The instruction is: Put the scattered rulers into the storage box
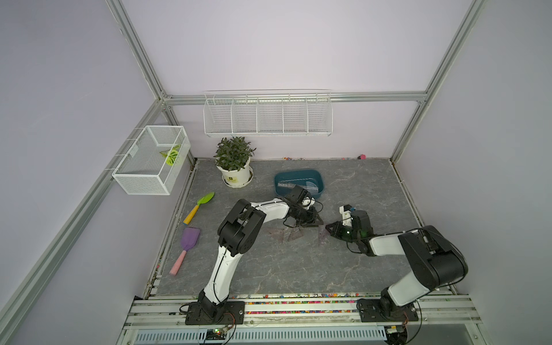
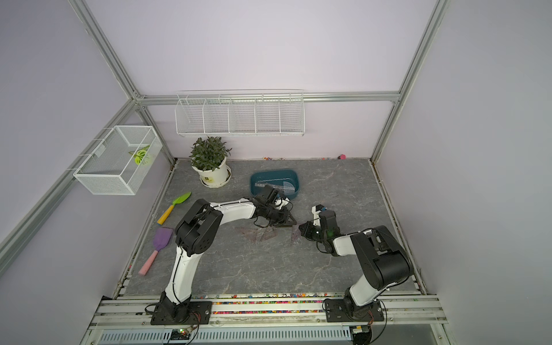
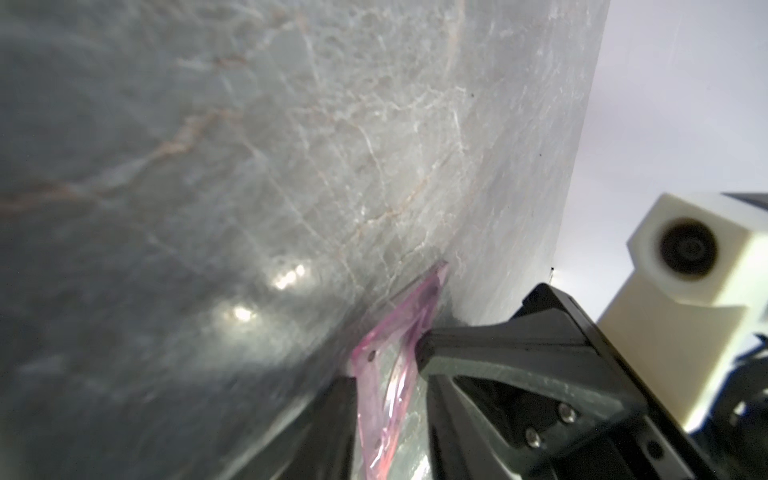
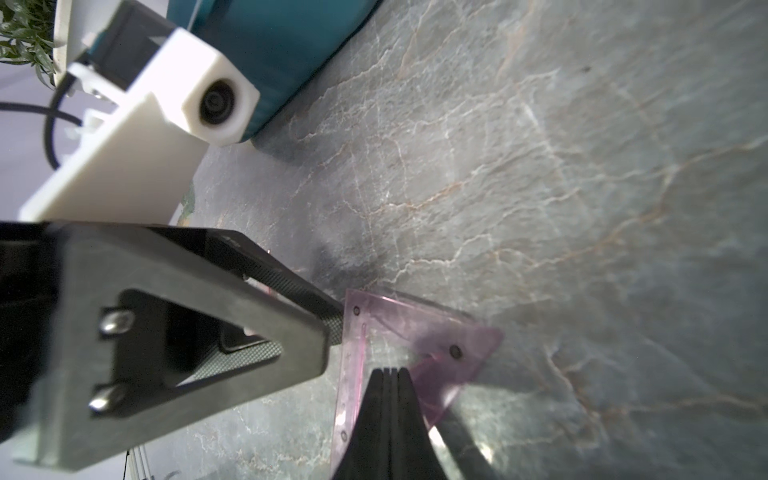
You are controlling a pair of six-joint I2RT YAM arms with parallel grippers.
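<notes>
A teal storage box (image 1: 299, 177) at the back centre holds clear rulers. On the table in front lie pink translucent rulers (image 1: 290, 234); one pink triangle (image 4: 428, 336) lies by both grippers. My left gripper (image 1: 316, 221) is low over the table near it; in the left wrist view its fingertips are blurred around the pink triangle (image 3: 376, 384), part open, whether holding it I cannot tell. My right gripper is shut just over the triangle, at its right side in the top views, nothing clearly between its fingers.
A potted plant (image 1: 233, 154) stands back left. A green trowel (image 1: 204, 199) and purple spatula (image 1: 189, 238) lie along the left edge. A white basket (image 1: 150, 184) hangs on the left wall. The right rear of the table is clear.
</notes>
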